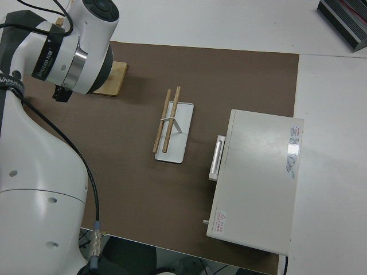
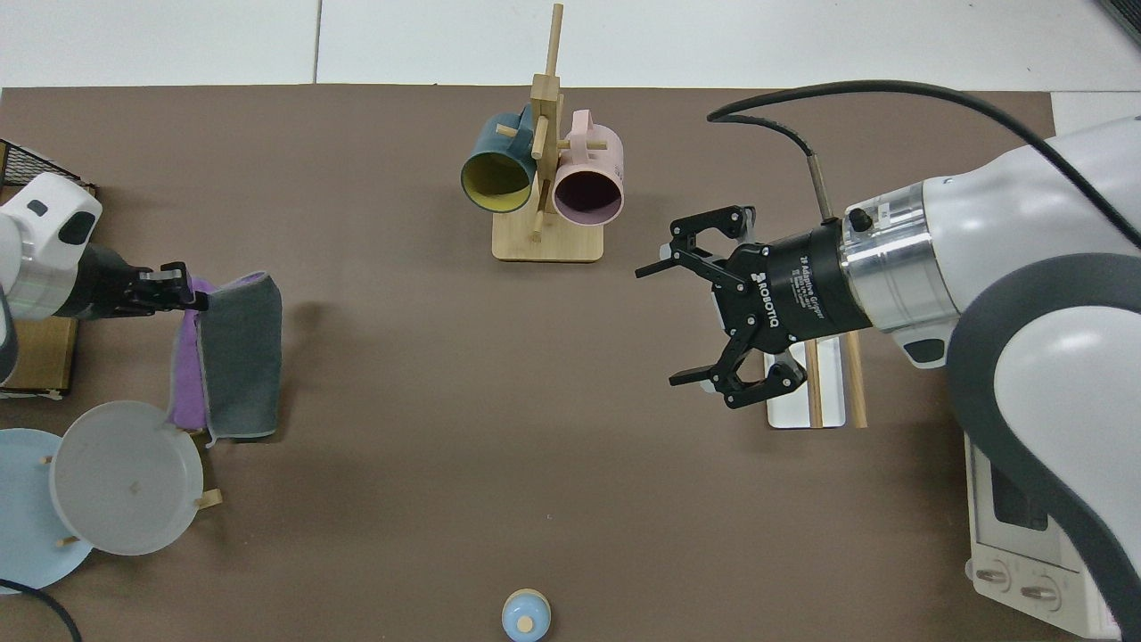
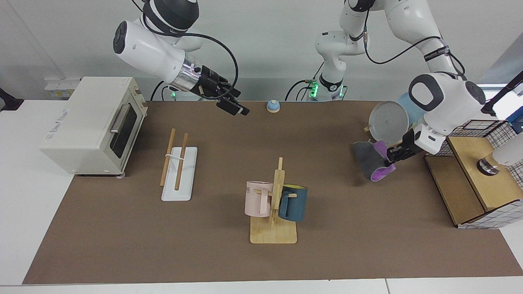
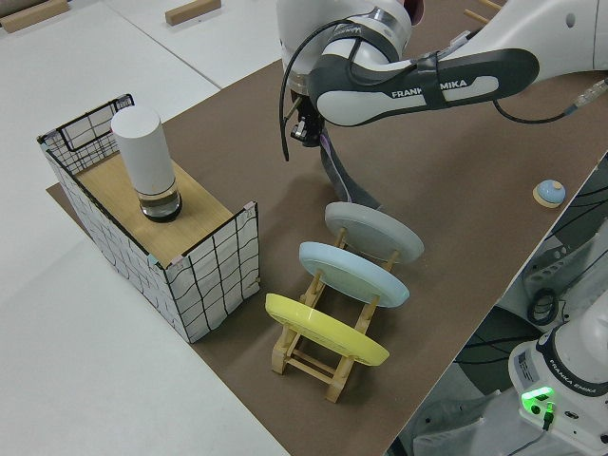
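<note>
In the top view, my left gripper (image 2: pixel 188 290) at the far left is shut on a two-sided cloth (image 2: pixel 241 358), grey and purple, which hangs from it beside the plate rack. In the left view the cloth (image 3: pixel 366 161) hangs at that gripper, close to the wire basket. My right gripper (image 2: pixel 668 323) stands open over the mat at the right, nothing between its fingers, near a white board with two wooden sticks (image 2: pixel 815 387).
A mug tree (image 2: pixel 547 244) with blue and pink mugs stands at the back centre. Plates (image 2: pixel 127 477) stand in a rack at front left, a white oven (image 2: pixel 1027 578) at the right, a small blue object (image 2: pixel 526 615) at the front. The mat's middle is clear.
</note>
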